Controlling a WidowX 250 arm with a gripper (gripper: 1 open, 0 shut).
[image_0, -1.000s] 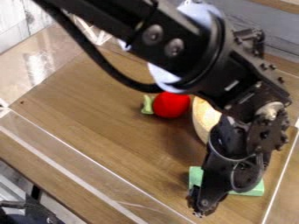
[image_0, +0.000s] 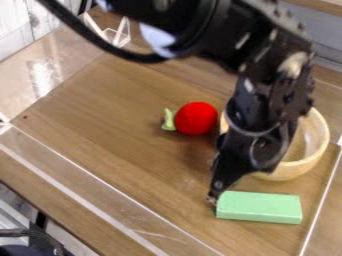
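My black gripper (image_0: 217, 192) is low over the wooden board, its tip at the left end of a mint-green block (image_0: 265, 208). I see nothing held in it; it looks shut, though the fingertips are small and dark. A cream bowl (image_0: 307, 150) stands behind the wrist, partly hidden by it. A red round object (image_0: 197, 118) with a pale green piece (image_0: 168, 120) beside it lies left of the bowl.
The left of the board (image_0: 94, 130) is clear. Transparent edging runs along the near left and right sides. A pale wall stands at the back left.
My gripper closed at the green block but didn't get hold of it, and the block stayed where it lay on the board. The arm has moved up and back from the near right, turning more upright. My gripper's tip now sits at the green block's left end, and more of the block shows.
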